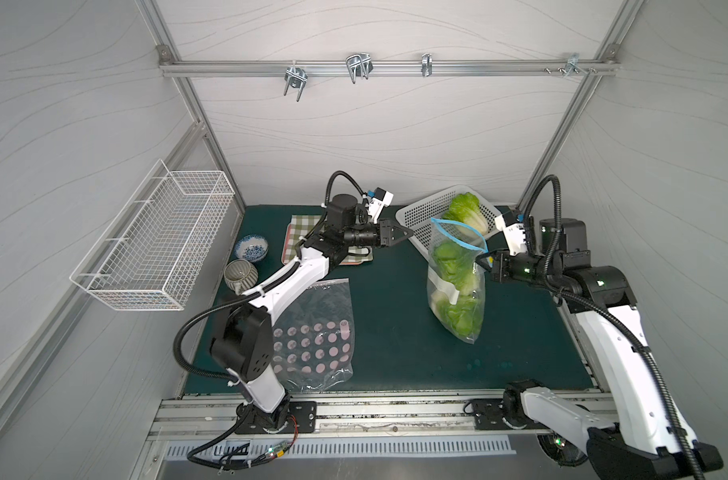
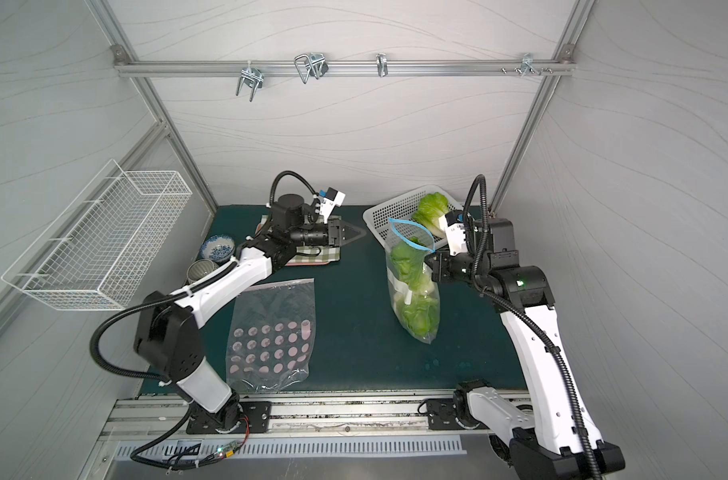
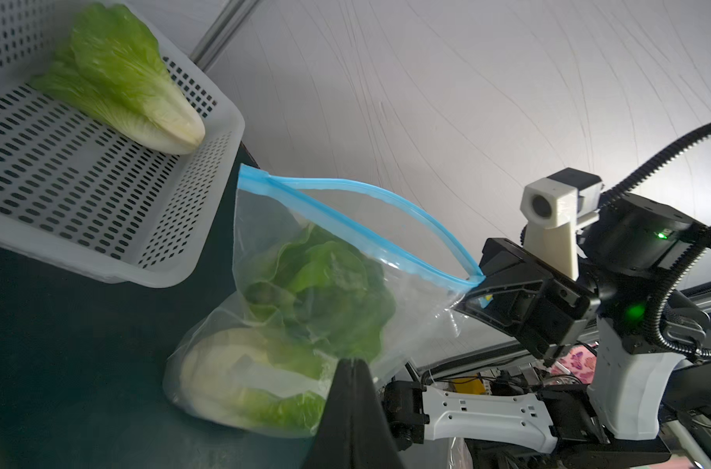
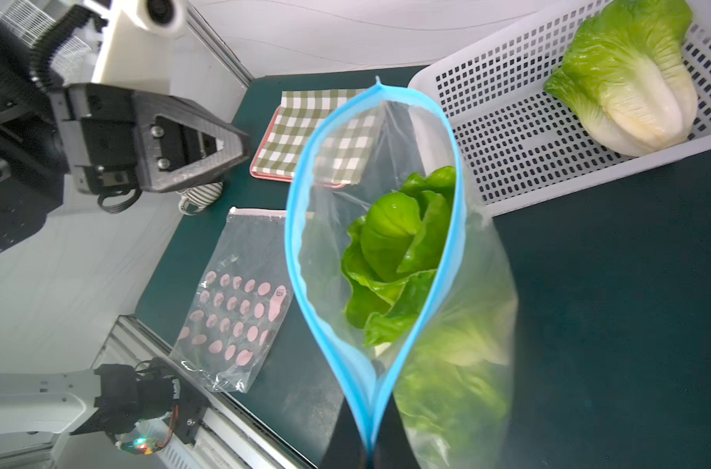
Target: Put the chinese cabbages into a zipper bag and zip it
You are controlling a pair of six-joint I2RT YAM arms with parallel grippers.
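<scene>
A clear zipper bag (image 1: 457, 296) with a blue zip rim (image 4: 295, 234) hangs from my right gripper, which is shut on one corner of the rim. Its mouth gapes. Inside, a leafy green cabbage (image 4: 390, 242) sits near the opening, and more cabbage (image 1: 462, 317) lies at the bottom. To the left of the bag, apart from it, my left gripper (image 1: 410, 233) is shut with nothing between its fingers. One more chinese cabbage (image 4: 625, 82) lies in the white basket (image 4: 519, 204).
A flat clear bag with pink dots (image 1: 313, 336) lies at front left. Behind it are a checkered cloth (image 4: 320, 129), a blue-patterned bowl (image 1: 252, 248) and a striped cup (image 1: 240, 275). A wire basket (image 1: 160, 240) hangs at left. The front middle table is bare.
</scene>
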